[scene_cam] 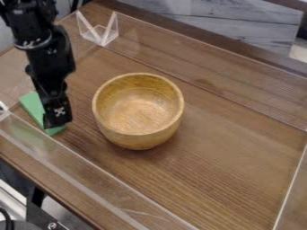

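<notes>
The black gripper (53, 112) hangs at the left of the view, its fingers open and low over a green rectangular block (35, 107) on the table's left side. The block is partly hidden by the gripper; whether the fingers touch it cannot be told. A wooden bowl (138, 110) stands to the right of the gripper, empty.
A clear plastic piece (97, 28) stands at the back left. The wooden table (228, 144) is clear on the right and toward the back. A marble-like panel (228, 22) runs along the back.
</notes>
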